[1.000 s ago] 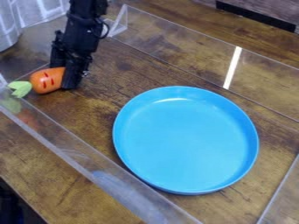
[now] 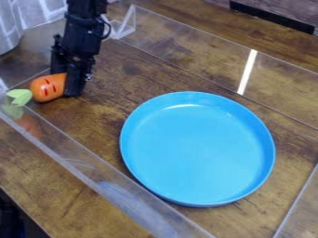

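My black gripper (image 2: pixel 70 78) reaches down from the top left, shut on an orange toy carrot (image 2: pixel 47 88) at the left of the view. The carrot's green leafy top (image 2: pixel 18 99) points toward the left edge. The fingertips are partly hidden against the carrot, low over or on the wooden surface.
A large blue plate (image 2: pixel 196 148) fills the right middle. Clear transparent walls (image 2: pixel 112 186) border the work area. The wood between gripper and plate is bare. A silvery object (image 2: pixel 15 19) is at the top left corner.
The carrot and gripper have shifted very slightly, with the carrot's leafy end a little lower in the view.
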